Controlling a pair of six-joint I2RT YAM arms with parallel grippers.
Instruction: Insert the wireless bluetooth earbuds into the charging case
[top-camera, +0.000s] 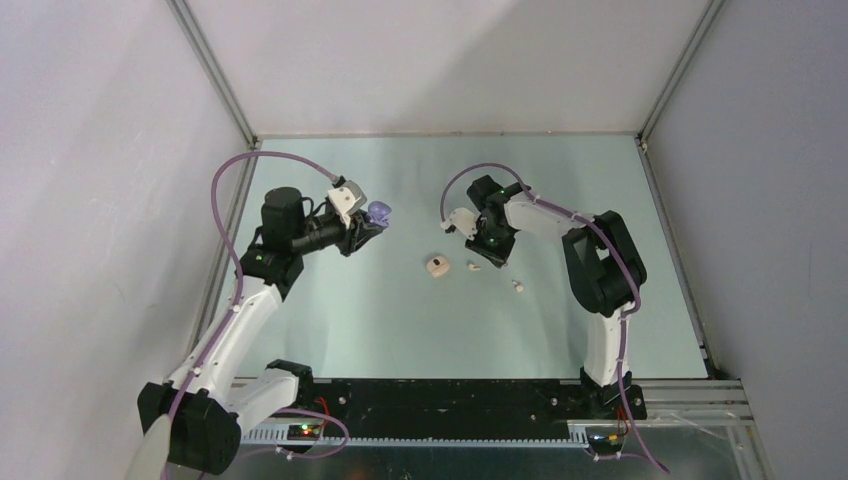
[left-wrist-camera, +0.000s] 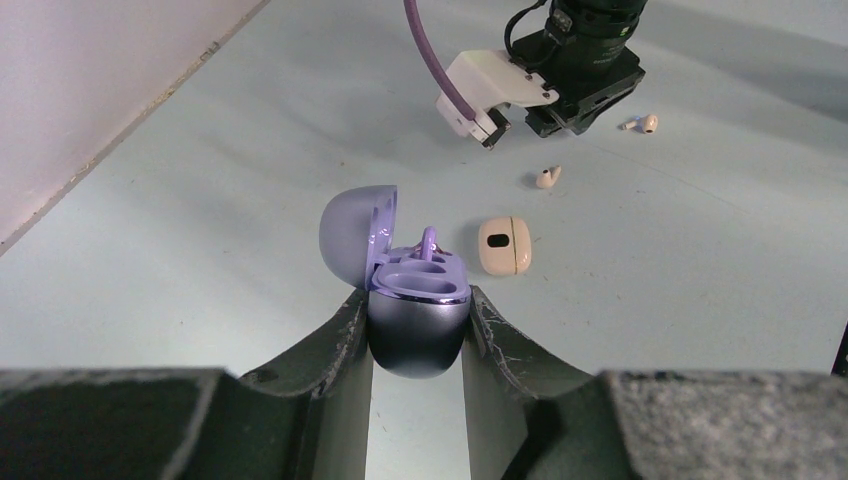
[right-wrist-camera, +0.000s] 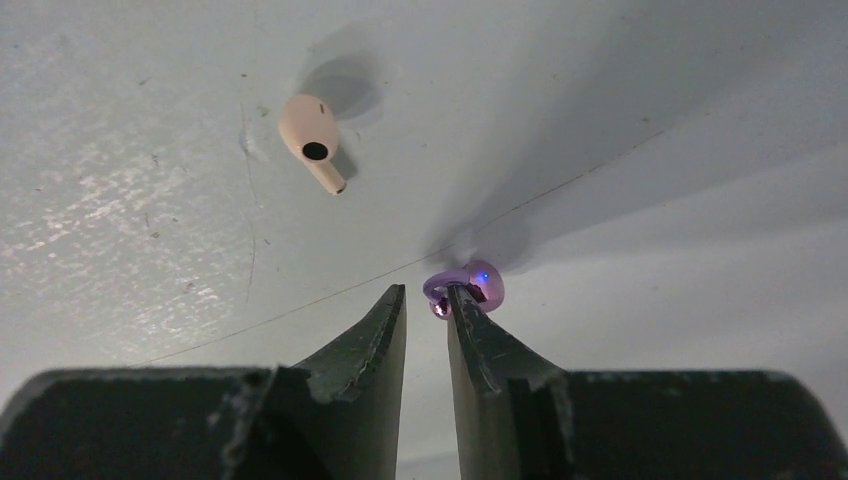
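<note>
My left gripper is shut on an open purple charging case (left-wrist-camera: 415, 320), held up over the table at the left. My right gripper hangs low over the table at the centre right, fingers slightly apart around or just above a small purple earbud (right-wrist-camera: 485, 281), partly hidden by a fingertip; whether they touch it is unclear. A beige earbud (right-wrist-camera: 308, 130) lies nearby in the right wrist view. A second beige earbud (left-wrist-camera: 548, 178) and a closed beige case (left-wrist-camera: 505, 247) lie on the table between the arms.
The pale table (top-camera: 400, 330) is clear along its front and left of the beige case. White walls (top-camera: 450, 60) enclose the back and sides, with metal rails along the side edges.
</note>
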